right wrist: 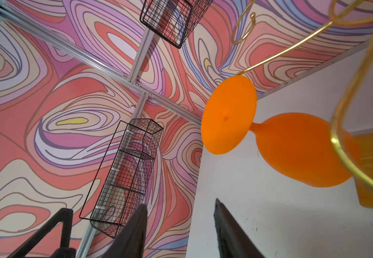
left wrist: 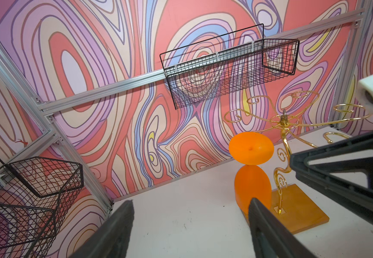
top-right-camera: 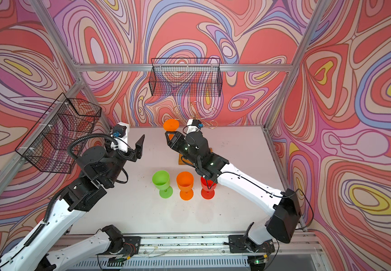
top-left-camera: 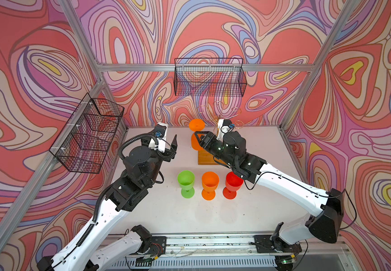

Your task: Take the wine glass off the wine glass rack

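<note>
An orange wine glass hangs upside down from a curled arm of the gold wine glass rack. The rack's wooden base rests on the table. In the right wrist view the glass lies above and right of my right gripper, whose fingers are apart with nothing between them. Seen from the top left, those fingers overlap the glass just below its foot; contact cannot be told. My left gripper is open and empty, left of the rack. My right arm hides part of the rack.
Upright green, orange and red goblets stand in a row in front of the rack; the right arm overlaps the red one. Wire baskets hang at the back and left. The table's right side is free.
</note>
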